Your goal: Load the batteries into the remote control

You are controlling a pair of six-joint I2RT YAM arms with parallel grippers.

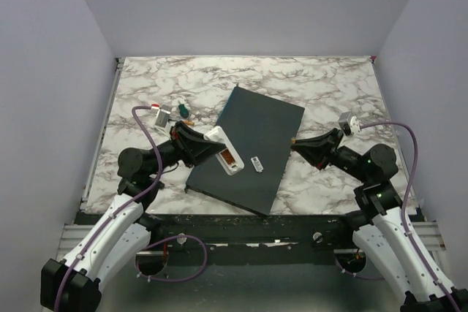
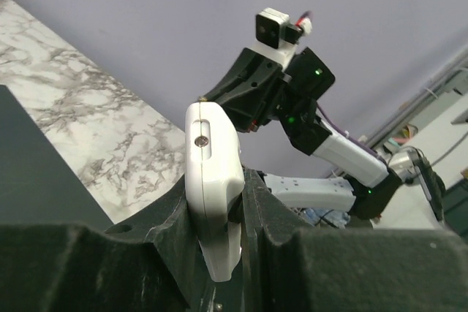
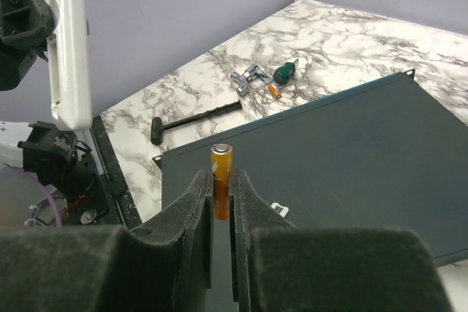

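My left gripper (image 1: 216, 148) is shut on the white remote (image 1: 231, 161), held above the dark board with its orange-brown battery bay visible from above; in the left wrist view the remote (image 2: 210, 166) stands between the fingers, seen edge-on. My right gripper (image 1: 295, 146) is shut on an orange battery (image 3: 221, 180), held upright at the fingertips, facing the remote across a gap. A small white piece (image 1: 257, 164), likely the battery cover, lies on the board below, between the grippers.
The dark board (image 1: 259, 118) covers the middle of the marble table. At the left lie a hammer (image 3: 190, 120), metal pieces, a green tool (image 3: 284, 72) and another orange item (image 3: 274, 90). The marble surface at back and right is clear.
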